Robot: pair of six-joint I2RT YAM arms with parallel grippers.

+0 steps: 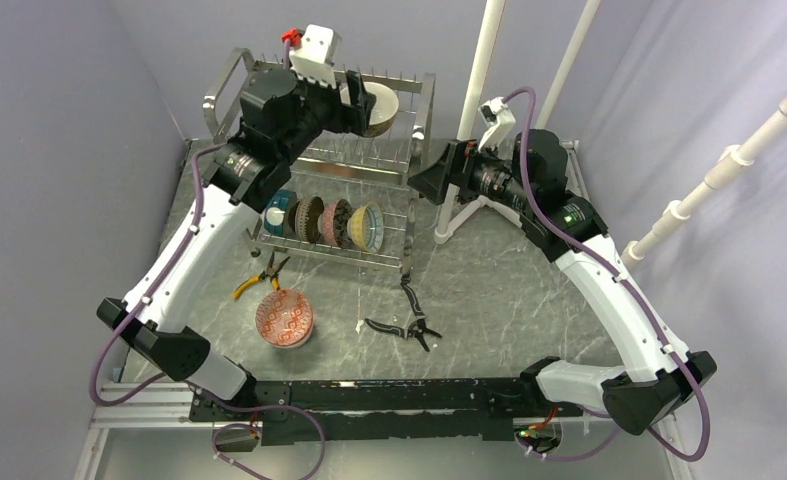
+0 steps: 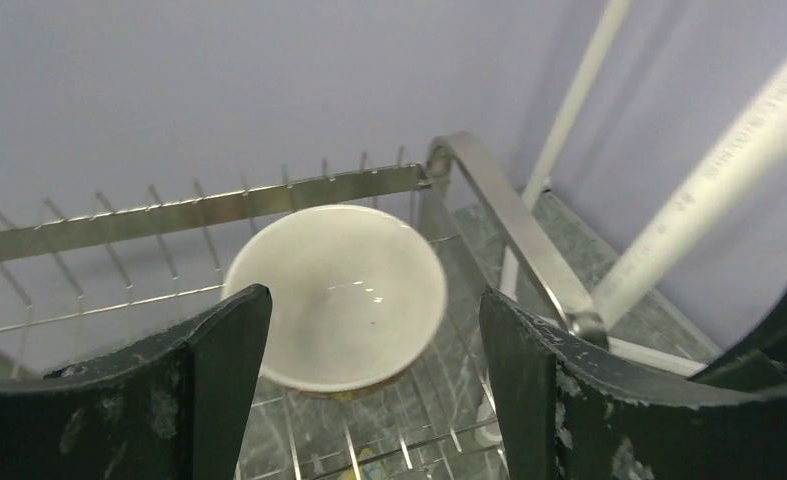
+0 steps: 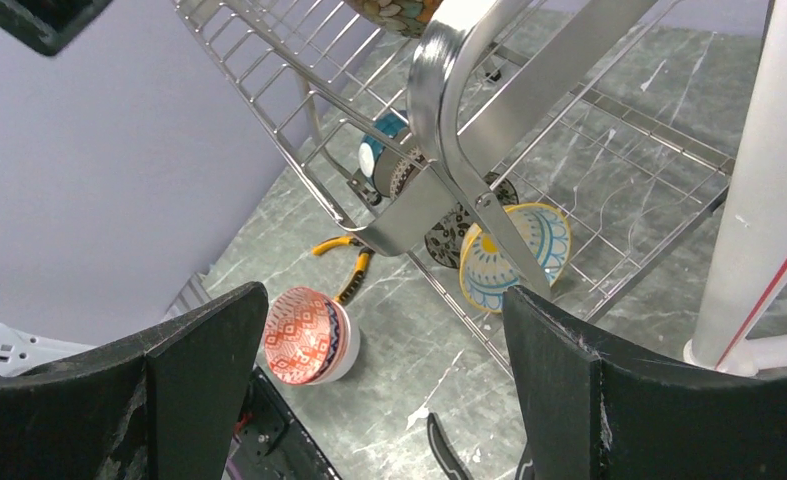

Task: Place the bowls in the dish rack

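A white bowl (image 2: 334, 295) lies in the upper tier of the dish rack (image 1: 421, 120), under my left gripper, which stands open with nothing between its fingers. My right gripper is open and empty, beside the rack's right end. On the lower tier stand several patterned bowls, among them a yellow-blue bowl (image 1: 366, 228) at the right and a blue bowl (image 1: 277, 214) at the left. A stack of bowls with a red-patterned top (image 1: 284, 316) sits on the floor in front of the rack.
Yellow-handled pliers (image 1: 259, 280) and a black-handled tool (image 1: 416, 327) lie on the floor. White poles (image 2: 709, 175) stand right of and behind the rack. The floor at the right is clear.
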